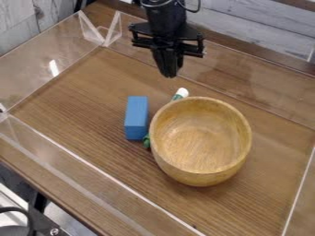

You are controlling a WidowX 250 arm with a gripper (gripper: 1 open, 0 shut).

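A blue rectangular block [135,118] lies left of a large round light-wood bowl [200,138]. A small white piece [181,94] lies just above the bowl, and a small green item [146,142] is partly hidden beside it. My black gripper [170,66] hangs over the table above the white piece, higher in the picture. Its fingertips are small and dark, and I cannot tell how far apart they are; nothing is visible held between them.
The wooden table [74,138] has clear room to the left and at the back right. A white edge runs along the left side, and a black cable lies at the bottom left corner.
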